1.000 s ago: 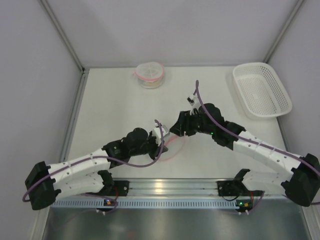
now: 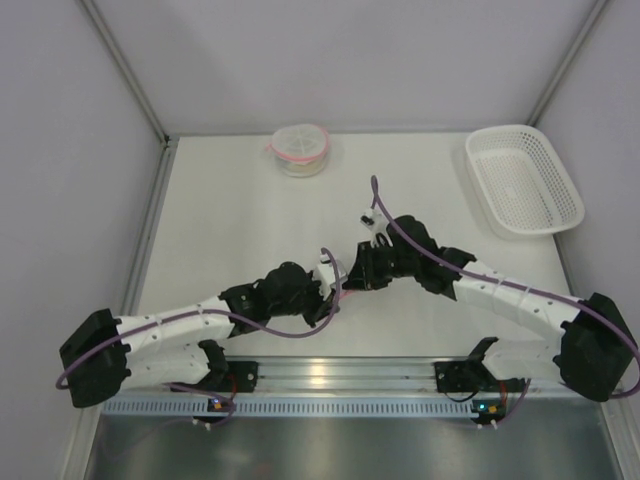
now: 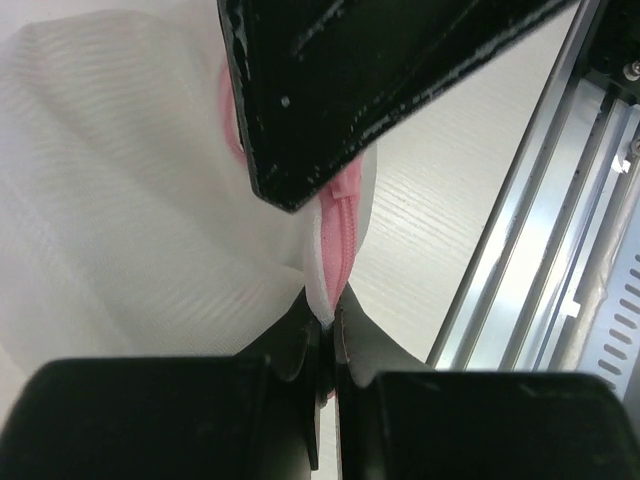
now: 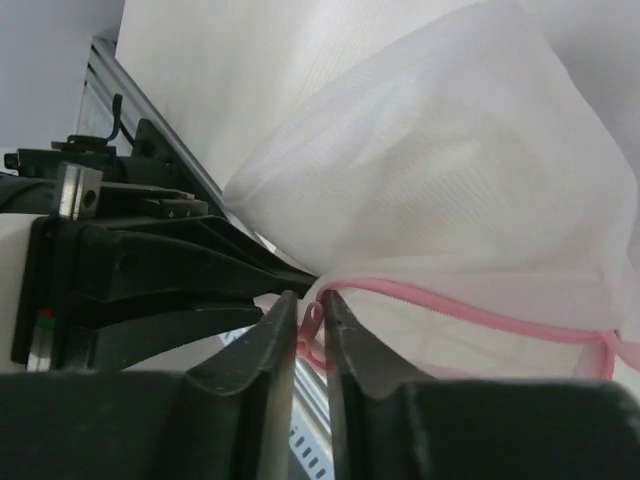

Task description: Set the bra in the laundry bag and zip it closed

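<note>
The laundry bag [image 3: 130,190] is white mesh with pink zip trim [image 3: 338,235]. My left gripper [image 2: 330,287] is shut on a fold of that trim, as its wrist view shows at the fingertips. The right gripper [image 2: 352,278] is close beside the left one, above the same edge. In the right wrist view a small pink zip pull [image 4: 312,318] lies between its narrowly spaced fingers; whether they press on it is unclear. The pink edge [image 4: 450,303] runs off to the right from there. No bra can be made out; the arms hide much of the bag from above.
Another round mesh bag with pink trim [image 2: 300,148] stands at the back of the table. A white perforated basket [image 2: 480,190] is at the back right. The table's left area is clear. A metal rail [image 2: 345,370] runs along the front edge.
My right gripper has come down and toward the front, closer to the left gripper. The left gripper has shifted slightly right and toward the front, keeping its place on the bag's edge.
</note>
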